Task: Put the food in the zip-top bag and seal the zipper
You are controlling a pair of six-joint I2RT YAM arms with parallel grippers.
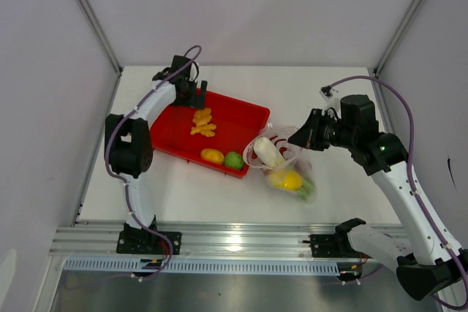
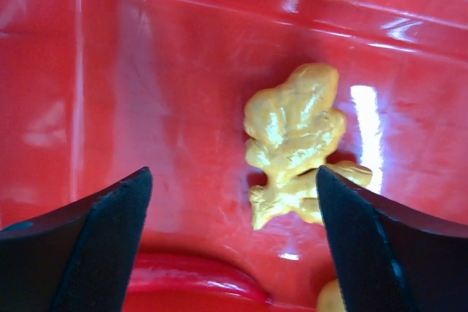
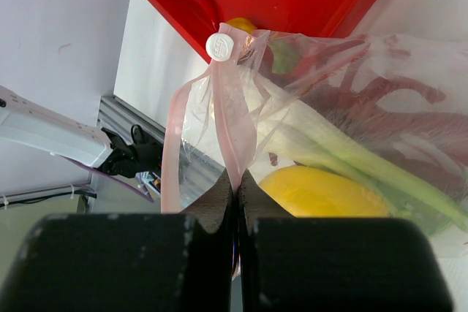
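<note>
In the red tray (image 1: 179, 137), two ginger pieces (image 2: 292, 129) lie together beneath my open left gripper, with nothing between its fingers. A red chili (image 2: 197, 275) lies nearby, and a yellow item (image 1: 212, 156) and green item (image 1: 233, 160) sit in the tray's front right. The clear zip bag (image 1: 289, 188) holds a pale vegetable (image 1: 267, 150), a yellow item (image 3: 322, 191) and green stalks. My right gripper is shut on the bag's rim beside its white slider (image 3: 219, 47).
The white table (image 1: 124, 202) is clear in front of the tray and behind the bag. A metal rail runs along the front edge.
</note>
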